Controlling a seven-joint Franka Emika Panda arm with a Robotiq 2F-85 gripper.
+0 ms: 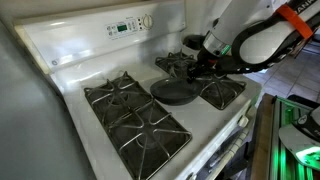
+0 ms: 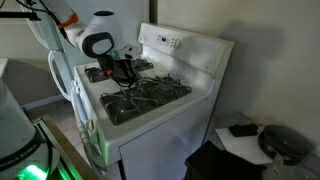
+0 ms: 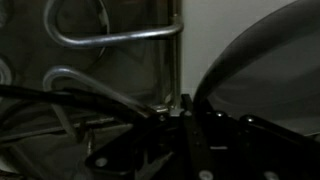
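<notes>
A dark round pan (image 1: pixel 176 92) is over the middle of the stove top (image 1: pixel 205 122), between the left and right burner grates. My gripper (image 1: pixel 193 73) is at the pan's right side, reaching in from the right. In the wrist view the pan's curved rim (image 3: pixel 228 65) runs down to the fingertips, and the gripper is shut with that thin edge between its fingers. The pan looks slightly tilted; whether it is fully clear of the surface is hard to tell. The wrist view is dark.
Black grates (image 1: pixel 150 140) cover the left burners, and another grate (image 1: pixel 222 92) lies under the arm. A small dark pot (image 1: pixel 193 44) stands at the back right. The control panel (image 1: pixel 110 30) rises behind. A black pot (image 2: pixel 285 142) sits on a side surface.
</notes>
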